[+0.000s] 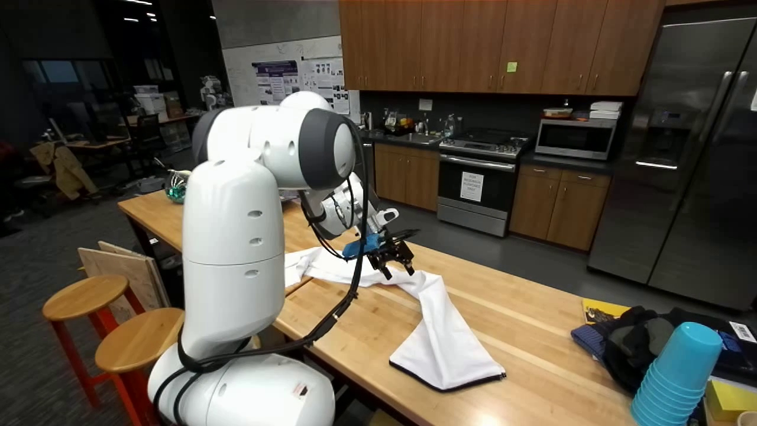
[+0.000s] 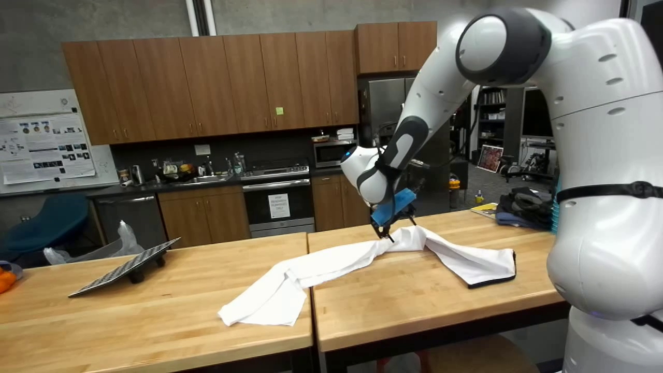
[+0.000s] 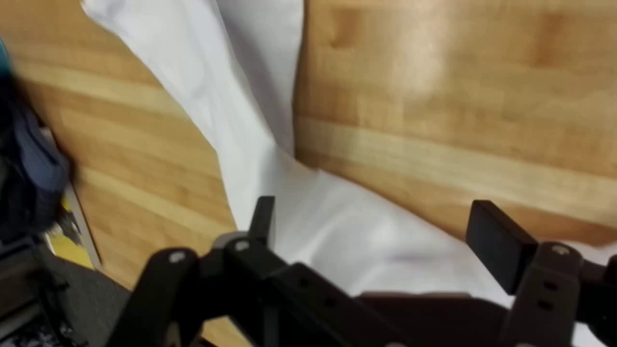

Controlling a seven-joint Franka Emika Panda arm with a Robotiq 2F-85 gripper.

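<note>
A long white cloth [image 1: 447, 333] with a dark hem lies twisted across the wooden tables, also seen whole as a white cloth [image 2: 335, 261] in exterior view 2. It bends near its middle, where my gripper [image 1: 399, 274] hovers low over it. In the wrist view the gripper is open, its two black fingers wide apart with a stretch of the cloth [image 3: 370, 243] visible below and between them. Nothing is held. Whether the fingertips touch the cloth cannot be told.
A stack of blue cups [image 1: 674, 376] and dark clothing [image 1: 631, 341] sit at the table's right end. A tilted dark panel [image 2: 127, 267] stands on the left table [image 2: 186, 298]. Bare wood [image 2: 373, 311] lies in front of the cloth.
</note>
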